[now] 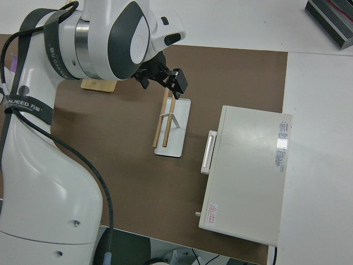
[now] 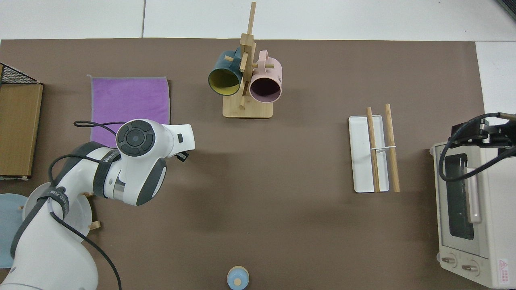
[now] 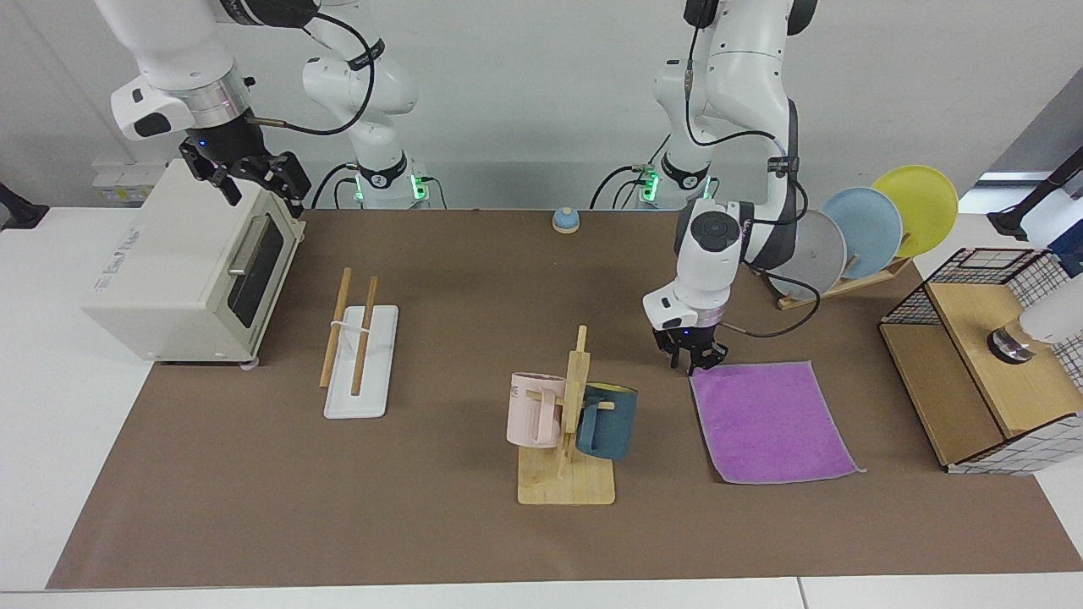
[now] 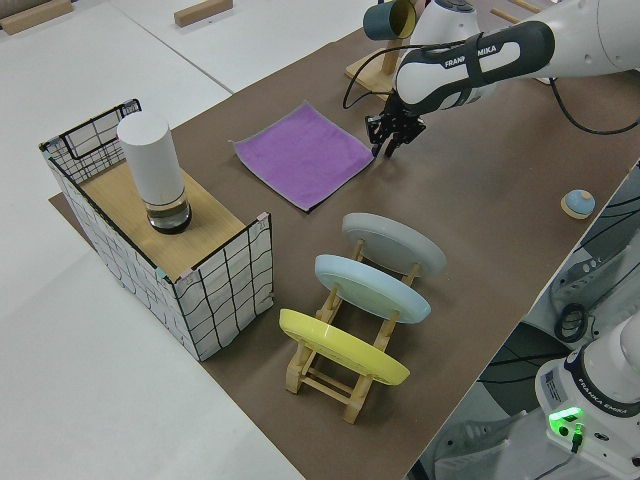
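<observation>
My left gripper (image 3: 691,355) hangs low over the brown mat beside the purple cloth (image 3: 768,420), with the mug tree (image 3: 565,491) and its pink mug (image 3: 529,410) and teal mug (image 3: 615,420) to one side. The top view mostly hides that gripper under the wrist. My right gripper (image 3: 247,171) is held above the white oven (image 3: 173,280). Both grippers are open.
A white board with two wooden rods (image 2: 359,154) lies near the oven. A plate rack with plates (image 4: 341,346) and a wire-sided wooden shelf (image 4: 219,237) flank the cloth. A small blue round object (image 2: 237,278) sits at the mat's edge. The mat's middle is clear.
</observation>
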